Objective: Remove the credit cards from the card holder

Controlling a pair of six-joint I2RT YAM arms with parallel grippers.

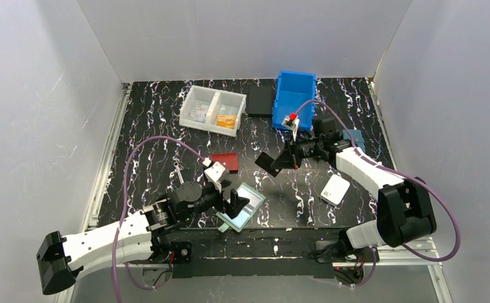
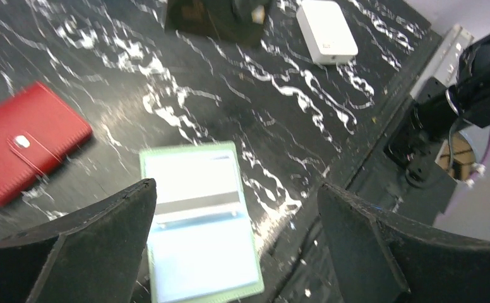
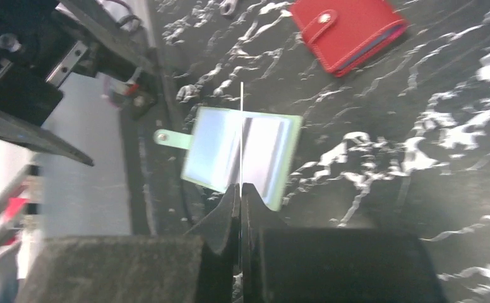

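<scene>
The open green card holder lies at the table's front, with pale sleeves and a tab. My left gripper hovers over it, open, nothing between its fingers. My right gripper is shut on a thin card, seen edge-on in the right wrist view and as a dark rectangle in the top view, held in the air above and right of the holder.
A red wallet lies behind the holder, a wrench to its left. A white box lies right. A divided container and blue bin stand at the back.
</scene>
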